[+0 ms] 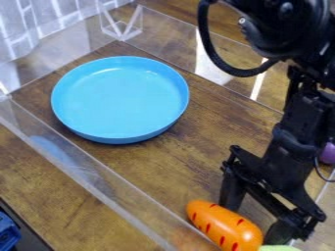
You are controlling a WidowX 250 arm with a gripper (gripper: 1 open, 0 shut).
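An orange toy carrot (222, 224) with red stripes and a pale green top (281, 246) lies at the bottom right of the camera view, angled toward the lower right. My black gripper (268, 191) hangs low just above and beside the carrot, its fingers open. Part of the carrot's top is hidden behind the fingers or cut off by the frame's edge.
A blue plate (120, 98) sits at the upper left inside clear plastic walls. A purple object (326, 153) is mostly hidden behind the arm at right. A dark blue item sits at the lower left edge. The middle of the wooden surface is clear.
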